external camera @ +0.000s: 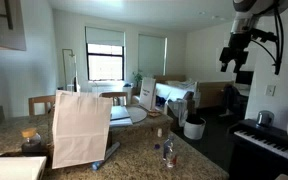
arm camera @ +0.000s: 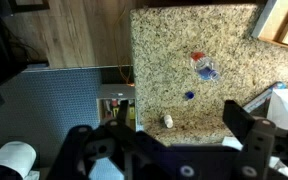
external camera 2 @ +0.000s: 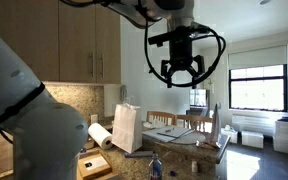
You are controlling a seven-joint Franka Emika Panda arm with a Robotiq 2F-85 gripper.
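High above the counter, my gripper (external camera: 250,66) stands open, with nothing between its fingers. From above, the gripper shows its two black fingers wide apart over the speckled counter (arm camera: 164,55). A small clear bottle with a red top and blue marking (arm camera: 204,67) lies or stands on that counter. Near it are a small blue round thing (arm camera: 189,95) and a small whitish object (arm camera: 167,120). The bottle (external camera 2: 155,165) appears upright at the counter's front in the second exterior view. None of these touches the gripper.
A tall paper bag (external camera: 81,130) stands on the counter, with an orange-lidded jar (external camera: 31,142) beside it. A paper towel roll (external camera 2: 100,134) and a wooden board (external camera 2: 94,165) lie at the left in the second exterior view. Bare counter surrounds the bottle.
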